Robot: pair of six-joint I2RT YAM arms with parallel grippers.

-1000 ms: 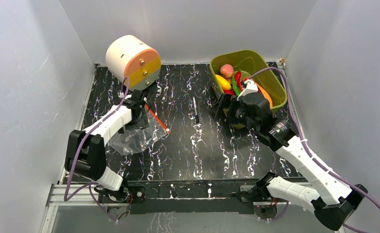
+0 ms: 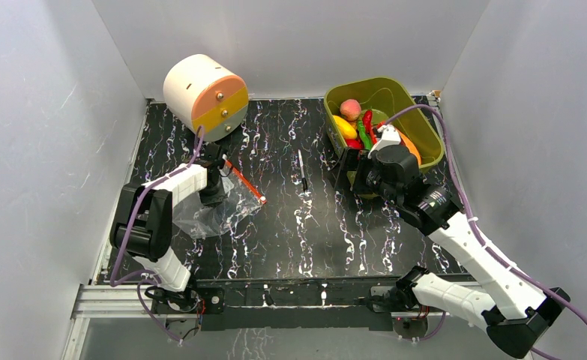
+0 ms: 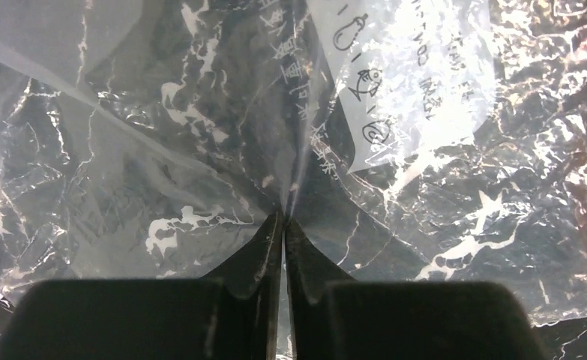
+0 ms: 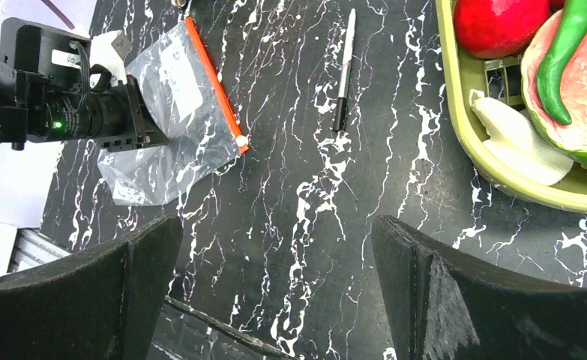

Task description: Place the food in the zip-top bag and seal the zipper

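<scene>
The clear zip top bag (image 2: 200, 221) lies flat on the left of the table, with its red zipper strip (image 2: 249, 184) toward the middle. My left gripper is over the bag, fingertips shut on a crease of the plastic or pressing at it; whether film is between them is unclear. The food sits in a green bin (image 2: 380, 90) at the back right: peach (image 2: 350, 109), peppers, mango, watermelon (image 4: 556, 75) and more. My right gripper is open above the table near that bin, nothing between its fingers.
A white cylinder (image 2: 193, 82) with coloured face stands at the back left. A pen (image 2: 301, 169) lies mid-table. The front middle of the table is clear. Grey walls surround the back and sides.
The left arm has shifted down and slightly right over the bag, and the bag's red strip has moved slightly right. The right arm has stayed still.
</scene>
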